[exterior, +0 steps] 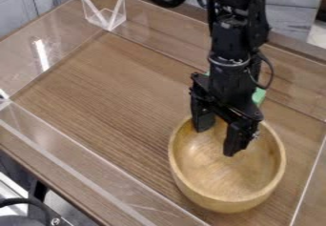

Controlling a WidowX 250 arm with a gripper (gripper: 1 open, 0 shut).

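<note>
My black gripper [224, 123] hangs down over the back part of a large tan oval bowl [228, 180], with dark wiring and linkage above it. Its fingers reach just inside the bowl's rim. I see nothing clearly held between them, though the dark parts overlap. A green object [258, 95] is mostly hidden behind the arm on the right.
A clear plastic holder [102, 13] stands at the back left. The wooden tabletop [95, 92] is clear across the left and middle. A grey patterned area [287, 10] is at the back right, and dark cable runs at the lower left.
</note>
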